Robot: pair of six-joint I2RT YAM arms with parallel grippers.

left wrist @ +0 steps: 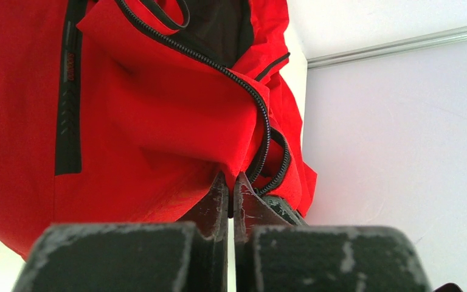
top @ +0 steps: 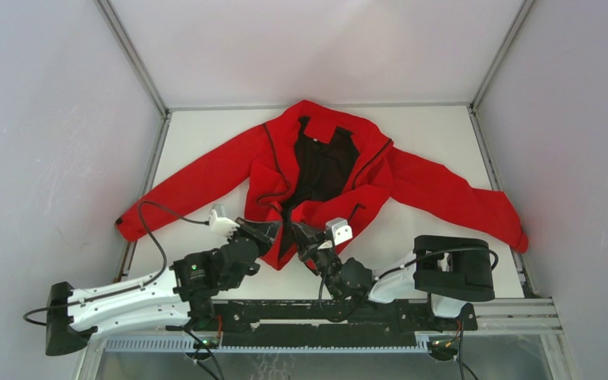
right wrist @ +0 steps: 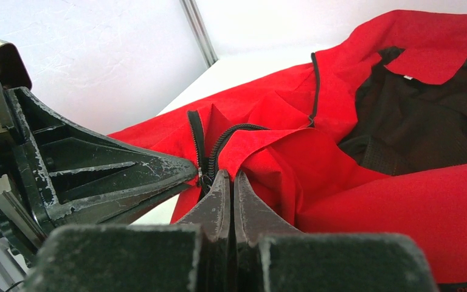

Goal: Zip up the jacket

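Note:
Front open, the red jacket [top: 229,174] lies spread on the table, its dark lining [top: 321,170] showing. At the lower hem the tips of both grippers come close together. My left gripper is shut, with a fold of red cloth pinched at its tips in the left wrist view. In the right wrist view my right gripper is likewise shut on red cloth beside the zipper teeth [right wrist: 219,146]. Two dark zipper edges [left wrist: 266,125] run down towards the tips. The zipper's slider cannot be made out; the lower ends are partly hidden by the fingers.
Both sleeves stretch outward, the left sleeve [top: 186,194] and the right sleeve [top: 459,198]. Pale walls [top: 47,119] enclose the table [top: 198,127] at the sides and back. Bare table shows around the jacket.

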